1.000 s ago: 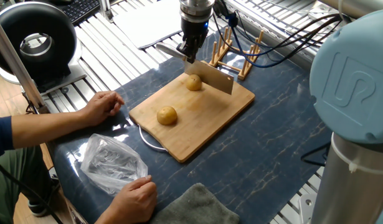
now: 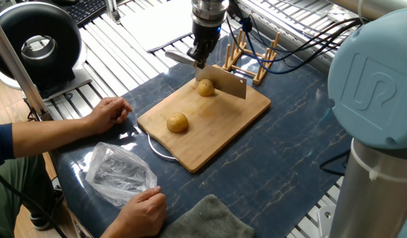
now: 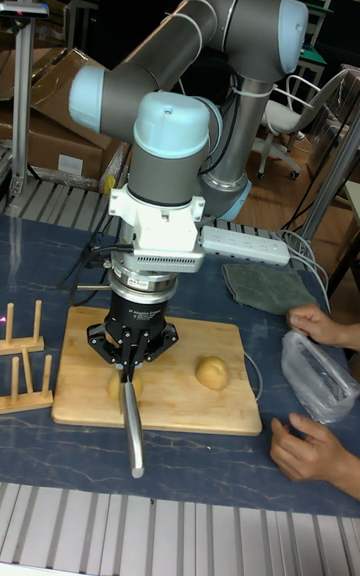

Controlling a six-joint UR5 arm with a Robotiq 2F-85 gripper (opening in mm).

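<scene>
My gripper (image 2: 201,63) is shut on a cleaver (image 2: 223,82), gripping it where handle and blade meet. The metal handle (image 3: 133,432) sticks out to one side, and the broad blade stands on edge over the cutting board (image 2: 233,122). Right against or just behind the blade, in exterior view 1, sits one potato (image 2: 205,88); whether the blade touches it I cannot tell. A second potato (image 2: 177,122) rests on the board nearer the person, apart from the blade. In exterior view 3 my gripper (image 3: 129,371) partly hides the first potato.
A wooden peg rack (image 2: 256,63) stands behind the board. A person's hands (image 2: 140,210) rest at the table's left side, near a clear plastic bag (image 2: 119,175). A grey cloth (image 2: 210,219) lies at the front. Table to the board's right is clear.
The cleaver and my gripper have shifted only very slightly, if at all. Potatoes, board and the person's hands look unmoved.
</scene>
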